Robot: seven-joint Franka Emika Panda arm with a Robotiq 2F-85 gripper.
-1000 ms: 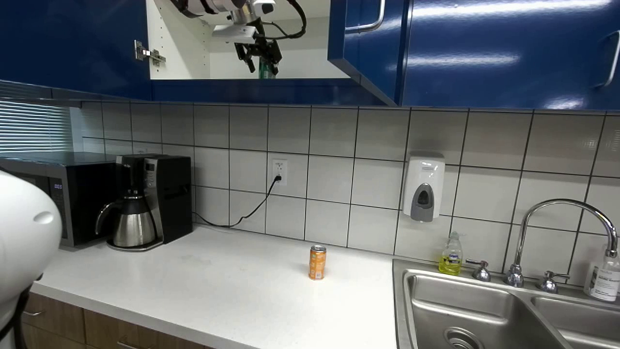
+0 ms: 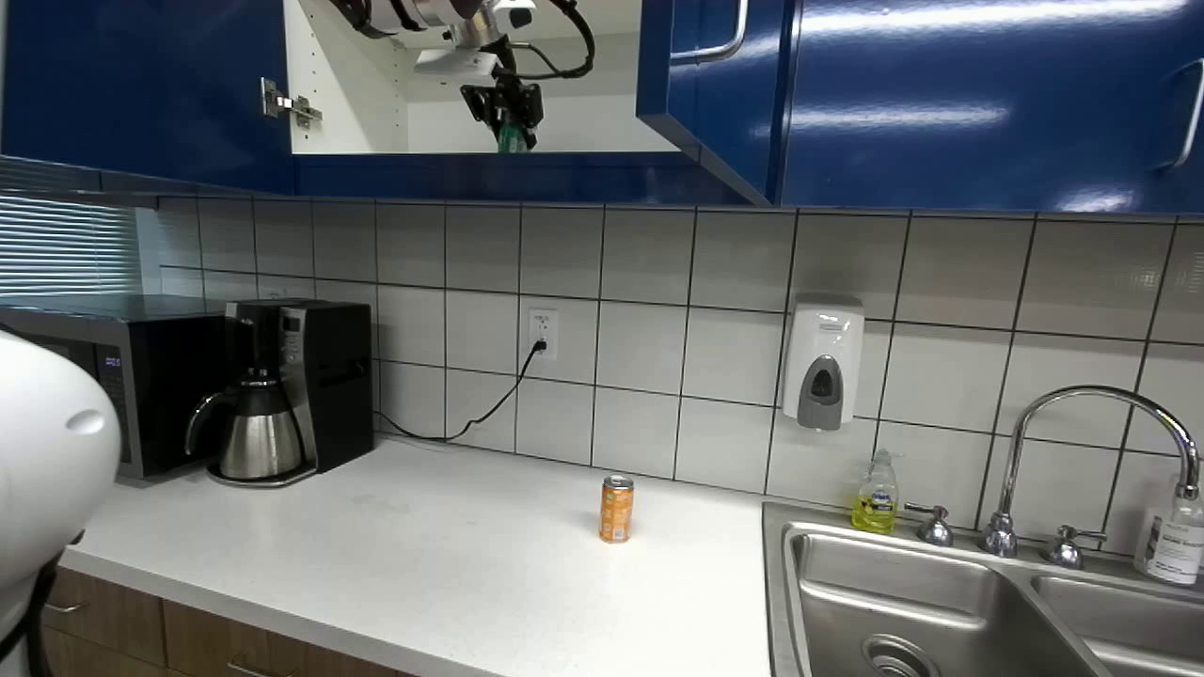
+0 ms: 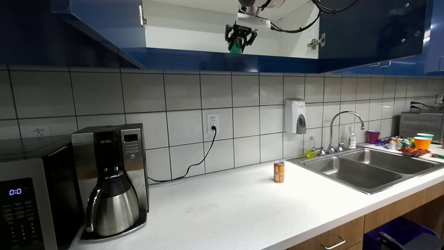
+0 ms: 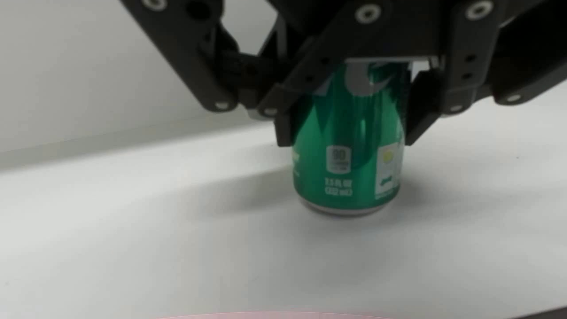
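A green can (image 4: 348,159) stands upright between my fingers inside the open upper cabinet, close to its white shelf (image 4: 212,255); whether its base touches the shelf I cannot tell. My gripper is shut on the can's sides, pointing downward. In both exterior views, the cabinet's blue lower edge hides the can's bottom, with only a green strip (image 3: 236,46) showing under the gripper (image 2: 510,118). On the white counter below, an orange can (image 2: 616,509) stands upright, well apart from the gripper.
Blue cabinet doors (image 2: 722,102) stand open on both sides of the arm. A coffee maker (image 3: 112,183) and microwave (image 3: 29,200) occupy the counter's left, and the steel sink (image 3: 358,166) its right. Mid-counter is mostly clear.
The fingers have closed in around the green can from a wider stance. The arm has barely shifted; the orange can has stayed put.
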